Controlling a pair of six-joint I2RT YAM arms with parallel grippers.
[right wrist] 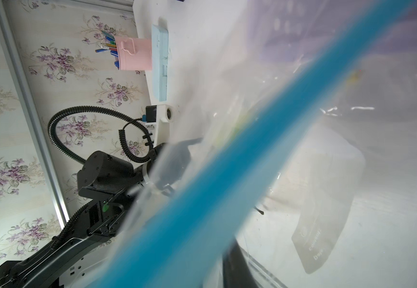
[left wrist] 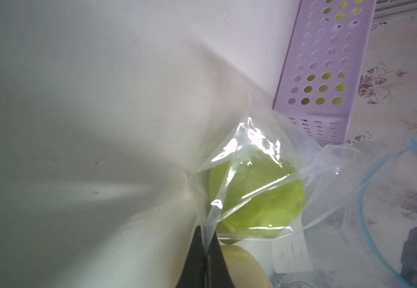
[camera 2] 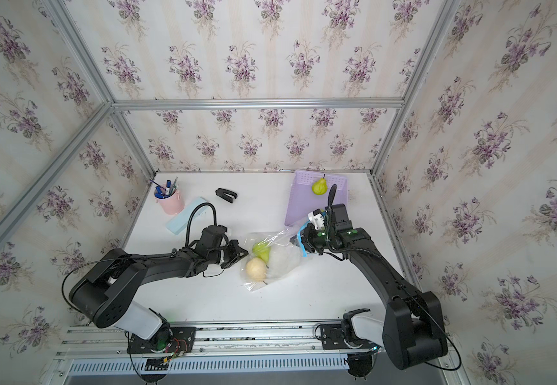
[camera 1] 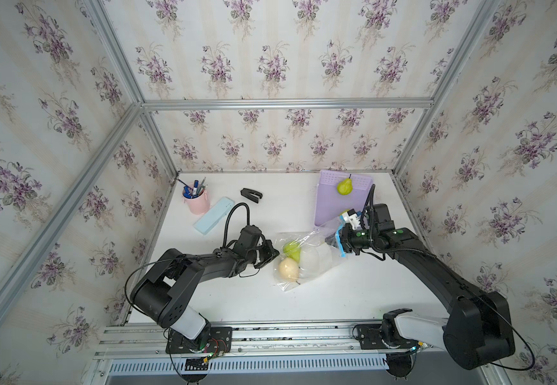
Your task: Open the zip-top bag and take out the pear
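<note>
A clear zip bag (camera 2: 278,266) with a blue zipper strip (right wrist: 246,144) holds a green pear (camera 1: 291,250) and a pale round fruit (camera 1: 288,269). My left gripper is shut on the left part of the bag, its plastic running into the fingertips beside the pear (left wrist: 256,196). My right gripper (camera 1: 342,237) is shut on the bag at its zipper end, which is raised on the right; the strip crosses the right wrist view, blurred, and hides most of those fingers.
A lilac basket (camera 1: 326,199) with two more pears (camera 1: 344,186) stands at the back right. A pink pen cup (camera 1: 198,204), a light-blue case (camera 1: 213,217) and a black stapler (camera 1: 251,195) lie at the back left. The table's front is clear.
</note>
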